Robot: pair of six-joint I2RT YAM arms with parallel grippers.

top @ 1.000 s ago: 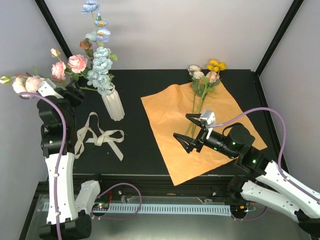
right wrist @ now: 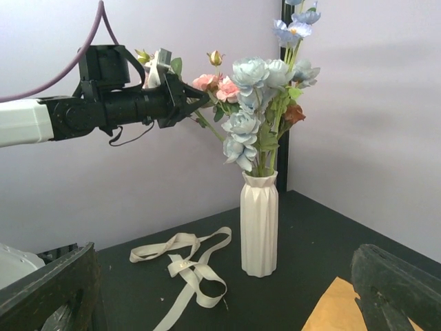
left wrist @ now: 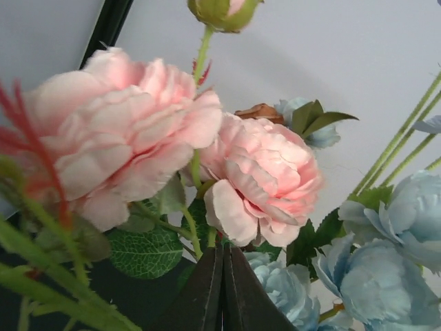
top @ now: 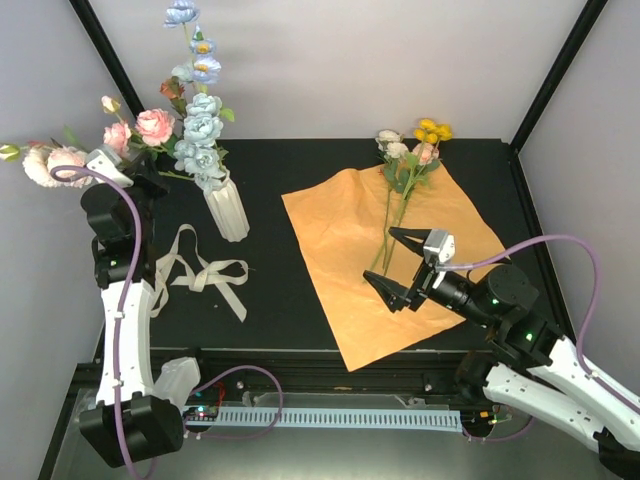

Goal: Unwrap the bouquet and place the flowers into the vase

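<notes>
A white fluted vase (top: 226,210) (right wrist: 259,227) stands on the table, full of blue, pink and other flowers (top: 203,125) (right wrist: 244,127). My left gripper is shut beside the pink blooms (left wrist: 258,172), nothing visible between its fingers. Loose white, peach and yellow flowers (top: 405,160) lie on orange paper (top: 330,280). My right gripper (top: 388,262) stands open over the paper near their stems, holding nothing; in the right wrist view its two fingers frame the lower corners.
A cream ribbon (top: 215,275) (right wrist: 193,272) lies loose left of and in front of the vase. Bare black table (top: 270,165) shows between vase and paper. Walls and dark frame posts border the table.
The left arm has edged slightly toward the back and right. Its fingers have just closed at the pink blooms in the vase but caught none of them. My right arm has shifted right and toward the front.
</notes>
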